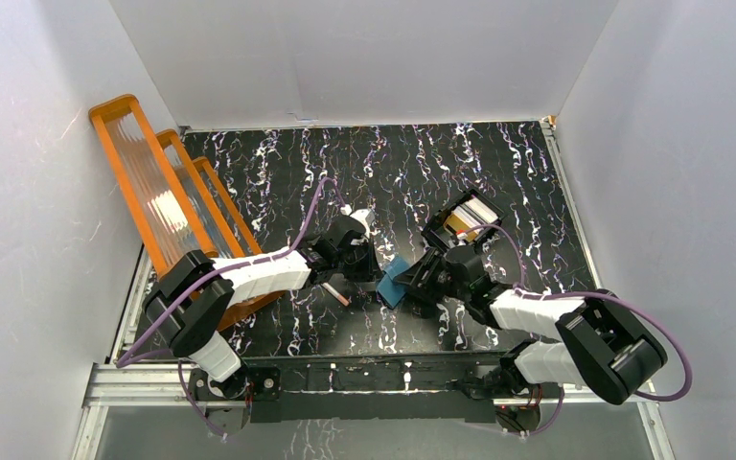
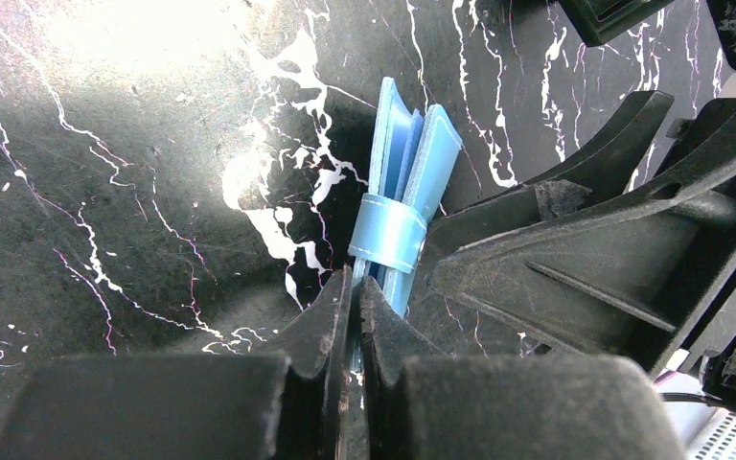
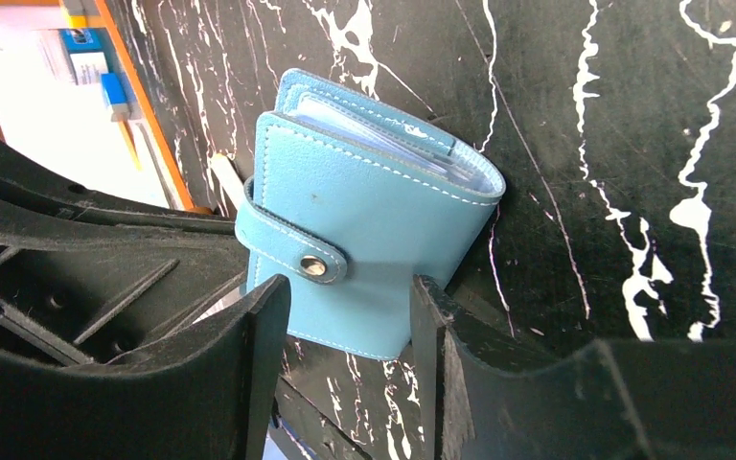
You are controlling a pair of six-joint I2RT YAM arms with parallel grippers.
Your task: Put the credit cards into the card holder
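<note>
The light blue card holder (image 1: 392, 287) (image 2: 391, 233) (image 3: 364, 220) stands tilted between my grippers, its strap with a snap across one end and clear sleeves visible inside. My left gripper (image 1: 369, 271) is shut at the holder's near end; whether anything thin is between its fingertips is unclear. My right gripper (image 1: 412, 280) is part open, its fingers at either side of the holder's lower face. A black box (image 1: 432, 230) with rows of white and yellow cards (image 1: 474, 211) sits behind the right gripper.
An orange rack (image 1: 115, 144) fills the table's left side. A pale stick (image 1: 335, 293) lies by the left gripper. The back of the marble table (image 1: 364, 153) is clear.
</note>
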